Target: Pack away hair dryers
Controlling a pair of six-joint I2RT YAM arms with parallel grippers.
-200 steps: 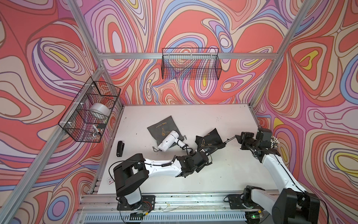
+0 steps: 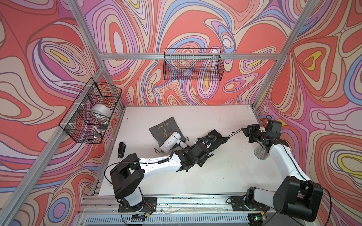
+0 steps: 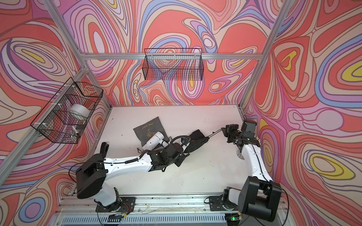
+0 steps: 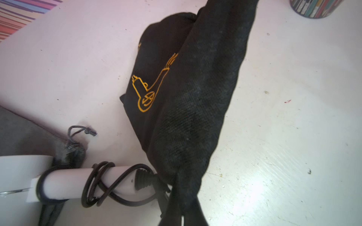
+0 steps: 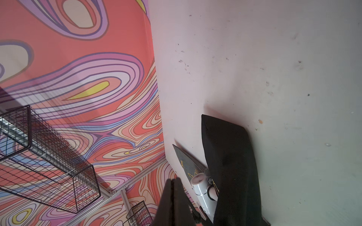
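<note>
A black drawstring bag with a gold dryer print is stretched taut above the table between my two arms. In the left wrist view my left gripper is shut on its gathered lower end. My right gripper is shut on the bag's drawstrings, pulled straight in the top left view. A white hair dryer with its dark cord wound round the handle lies on the table, partly over a grey bag printed with a dryer. Whether anything is inside the black bag cannot be seen.
A wire basket on the left holds a white round object. An empty-looking wire basket hangs on the back bar. A black object lies at the left, a container at the right. The front table is clear.
The black bag has gone from lying spread, print up, to a narrow, twisted stretch. My right gripper has moved up and slightly right. The white dryer and grey bag have stayed put.
</note>
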